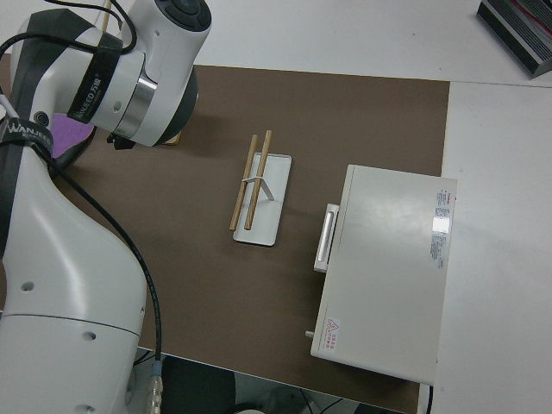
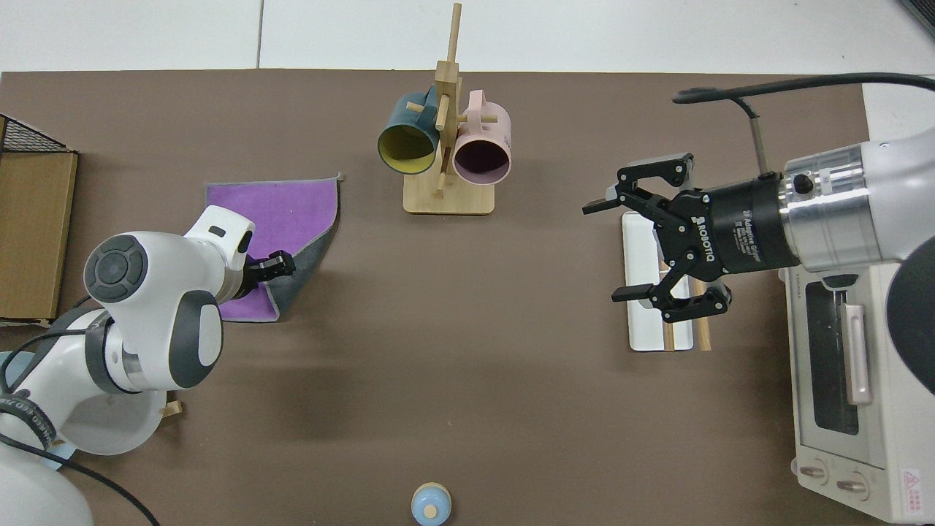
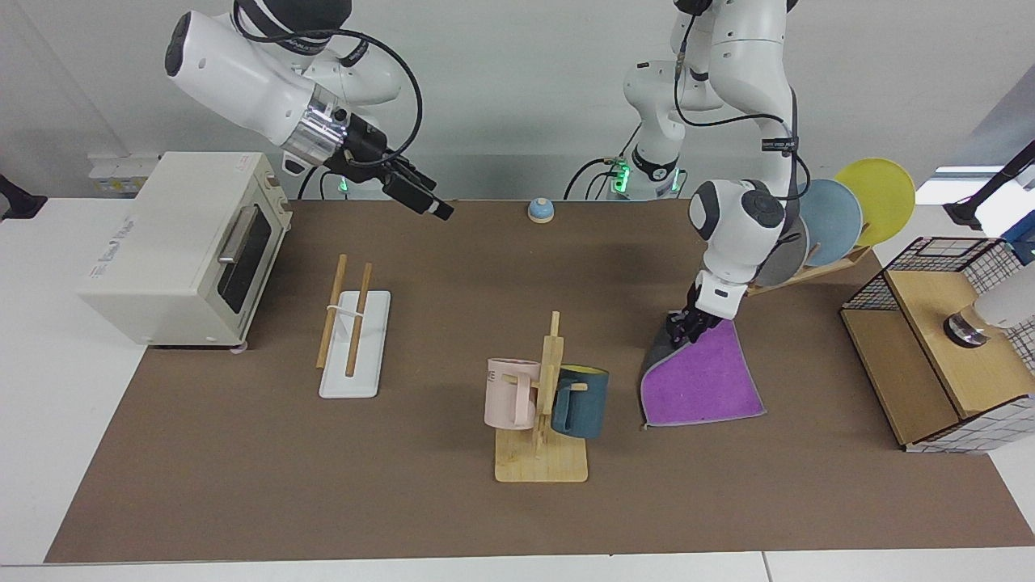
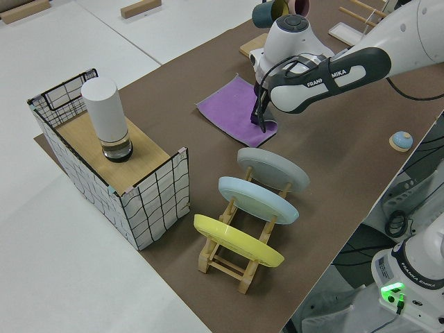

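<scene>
A purple cloth (image 2: 263, 210) with a grey underside lies on the brown mat, its right edge turned up. The black gripper (image 3: 690, 325) of the arm at the top view's left is at this cloth; whether it is open or shut is hard to see. The other arm's black gripper (image 2: 600, 250) hangs open at the top view's right, near a white board (image 2: 641, 324) with wooden dowels, nothing between its fingers. A wooden tree (image 2: 447, 197) holds a teal mug (image 2: 405, 131) and a pink mug (image 2: 482, 131).
A white oven (image 3: 165, 242) stands beside the board. A wire-sided wooden shelf (image 4: 149, 156) and a rack of plates (image 4: 236, 239) stand at the cloth's side. A small blue round object (image 2: 430, 504) lies near the edge. The mat's middle is clear.
</scene>
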